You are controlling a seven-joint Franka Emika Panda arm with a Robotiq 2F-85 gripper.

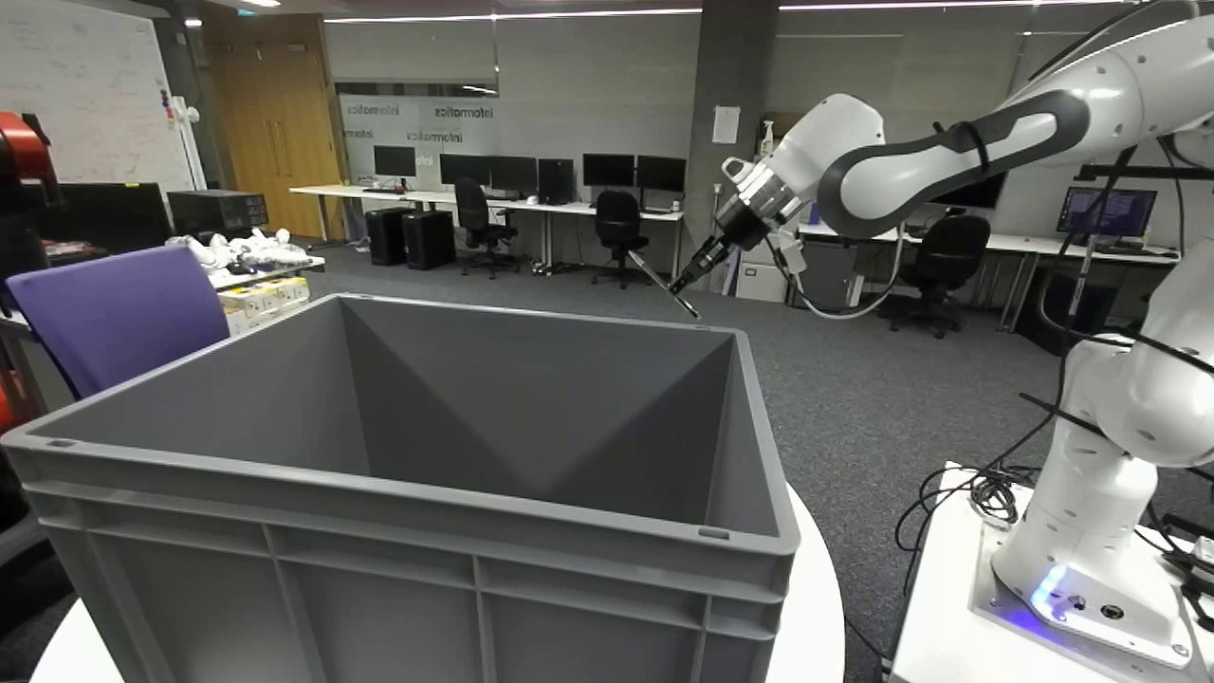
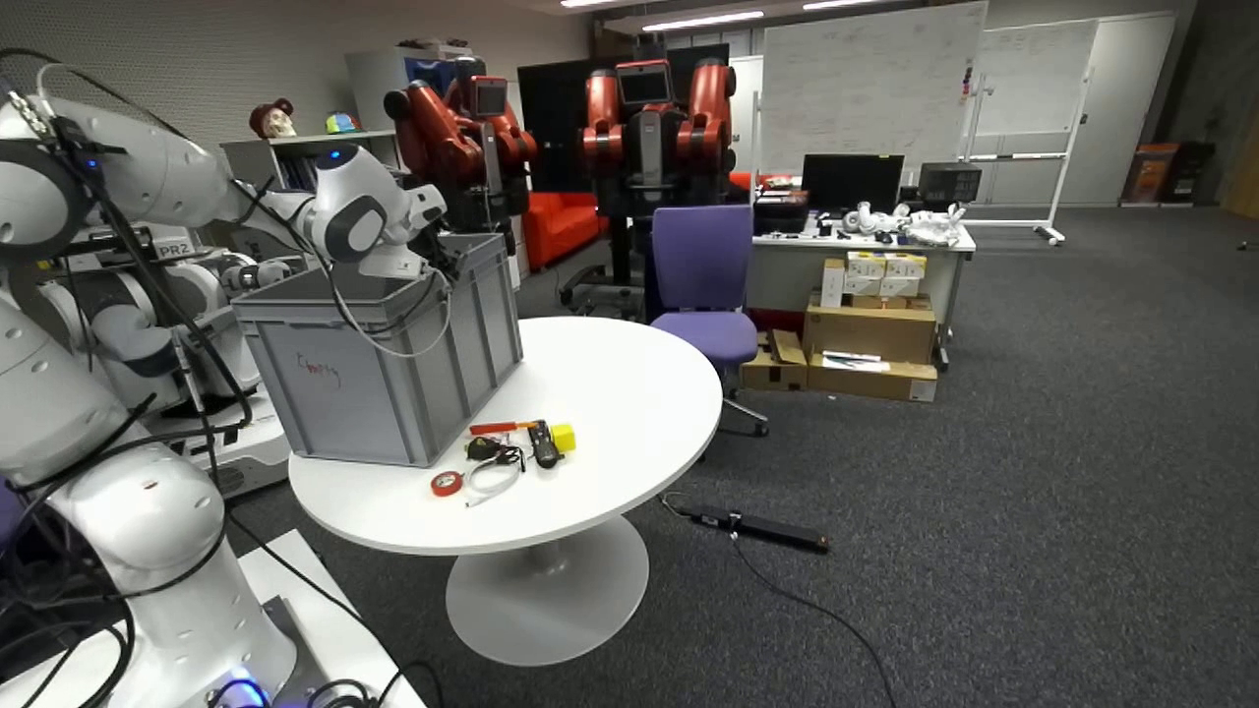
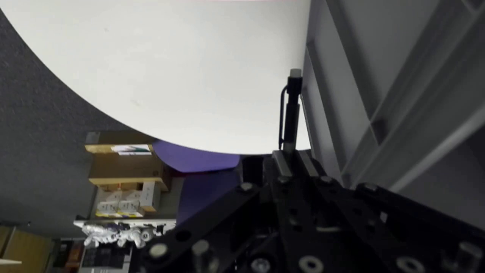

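Observation:
My gripper is shut on a black pen (image 3: pixel 291 109), which has a clip and a pale end. In the wrist view the pen sticks out past the fingertips, over the white table. Exterior view 1 has the gripper (image 1: pixel 683 281) high near the far right corner of the grey crate (image 1: pixel 535 309), the pen (image 1: pixel 649 269) slanting across its tips. Above the crate's rim level, the arm reaches in from the right. In exterior view 2 the crate (image 2: pixel 342 395) stands on the round table and the wrist hides most of the gripper.
On the round white table (image 2: pixel 626 389) beside the crate lie red tape (image 2: pixel 446 483), a white loop (image 2: pixel 493 477), an orange-handled tool (image 2: pixel 496 427), a black item (image 2: pixel 544 444) and a yellow block (image 2: pixel 564 438). A purple chair (image 2: pixel 702 265) stands behind. The table's right half is clear.

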